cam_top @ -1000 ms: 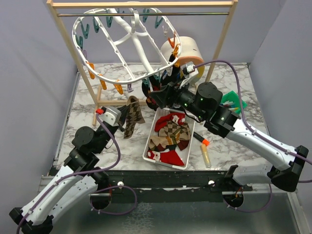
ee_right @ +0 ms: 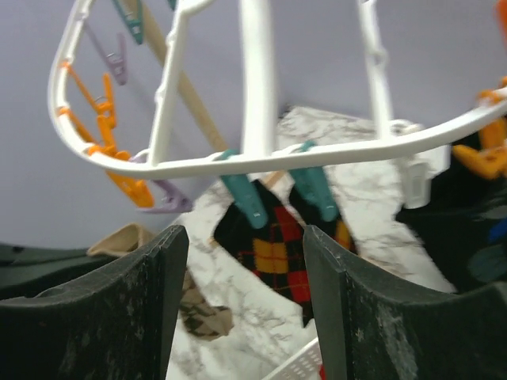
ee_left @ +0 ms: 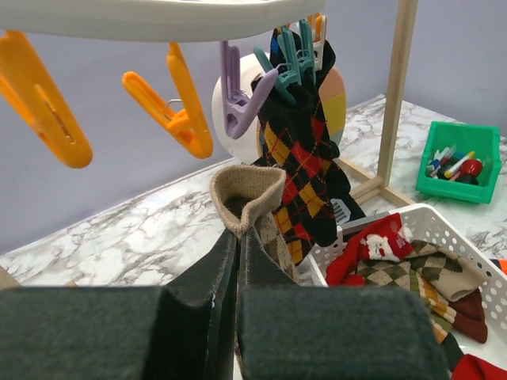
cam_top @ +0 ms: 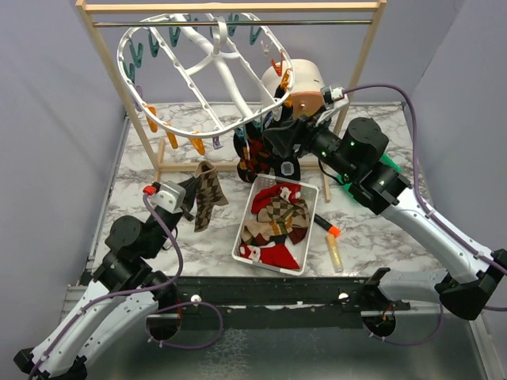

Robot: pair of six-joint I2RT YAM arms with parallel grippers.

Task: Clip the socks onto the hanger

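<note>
A brown checkered sock hangs from my left gripper, which is shut on its tan cuff. The cuff is below the hanger's white ring, close under a purple clip and apart from it. Along the ring hang several orange and teal clips; an argyle sock hangs from teal clips. My right gripper stands open with nothing between its fingers, in front of the ring and facing two teal clips. Dark socks also hang at the ring's right side.
A white basket with several red, brown and checkered socks stands on the marble table. Behind the right arm is a green box of small items. A black-and-orange tool and a yellowish stick lie right of the basket.
My right gripper has moved right and slightly up, away from the left gripper. The left gripper has drawn a little left with the sock. The hanger has swung slightly.
</note>
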